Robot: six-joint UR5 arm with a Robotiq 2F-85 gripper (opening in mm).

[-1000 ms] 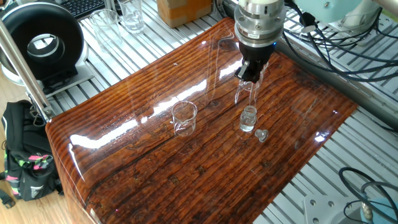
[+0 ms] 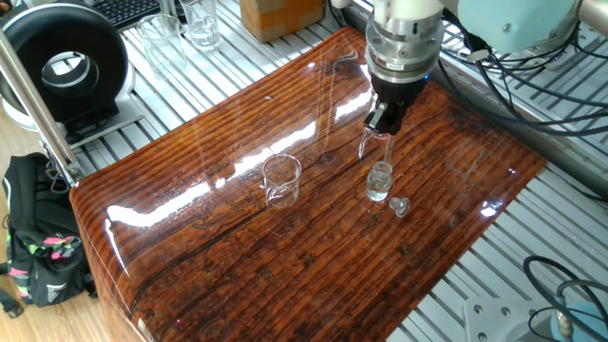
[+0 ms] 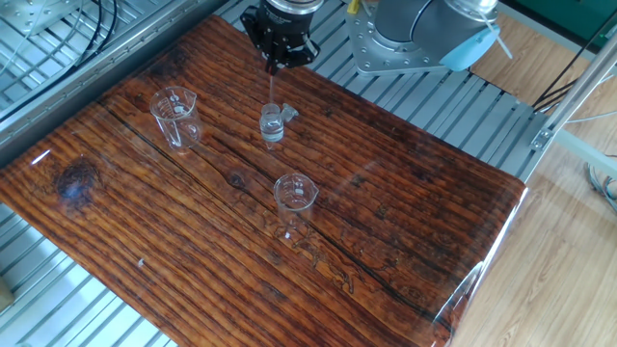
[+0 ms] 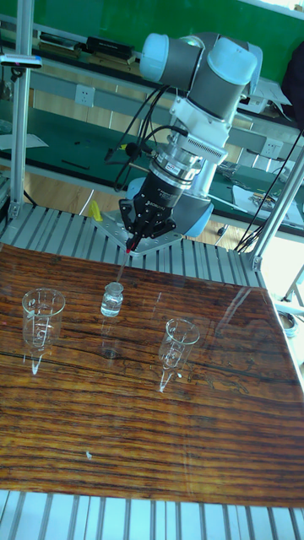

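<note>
A small clear glass bottle (image 2: 378,182) with liquid in it stands upright and uncapped on the wooden table; its glass stopper (image 2: 400,206) lies beside it. Above the bottle my black gripper (image 2: 383,125) is shut on a thin clear rod or dropper (image 3: 272,89), pointing down. Its lower end meets the bottle's mouth in the views; how far inside it reaches is unclear. One empty-looking beaker (image 2: 282,180) stands apart from the bottle. A second beaker (image 3: 176,118) is partly hidden behind the gripper in exterior view 1.
Glossy wooden table (image 3: 386,241) has wide clear room around the glassware. On the slatted bench beyond stand more glass beakers (image 2: 160,43) and a cardboard box (image 2: 280,17). Cables (image 2: 532,104) hang near the arm's base.
My gripper has come down a little and shifted slightly right in exterior view 1, bringing the rod lower over the bottle. It is only slightly away from where it was about a second ago. The glassware on the table stays put.
</note>
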